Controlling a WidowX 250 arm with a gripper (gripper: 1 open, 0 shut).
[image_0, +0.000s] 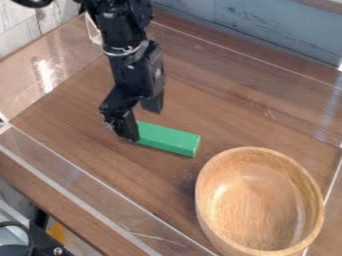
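Observation:
A green rectangular block (171, 140) lies on the wooden table in the middle of the camera view. My gripper (138, 118) hangs low at the block's left end, its fingers open, with the nearer fingertip just in front of that end and partly over it. A round light wooden bowl (259, 200) stands at the lower right, empty.
The wooden table (254, 100) is clear at the back and right of the block. Clear edging runs along its left and front sides, and a pale panelled wall stands behind it.

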